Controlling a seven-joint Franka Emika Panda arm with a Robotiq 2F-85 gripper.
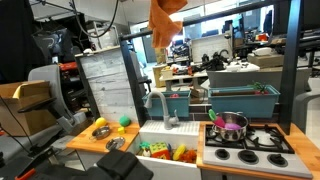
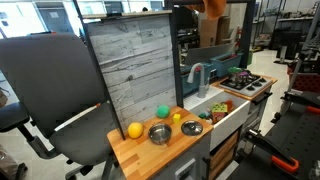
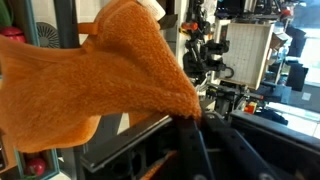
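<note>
An orange cloth hangs down from the top edge of exterior view 1, high above the sink. Its lower end also shows at the top of exterior view 2, where the orange cloth is partly cut off. In the wrist view the cloth spreads over the left half and narrows to the right, toward my dark gripper. The gripper is shut on it; the cloth is gathered only at the fingertips, and most of the dark fingers are bare. Neither exterior view shows the gripper.
Below are a sink with a faucet, colourful items in its basin, and a stove carrying a pot. Bowls and small toys lie on the left wooden counter. A dark horizontal bar runs overhead.
</note>
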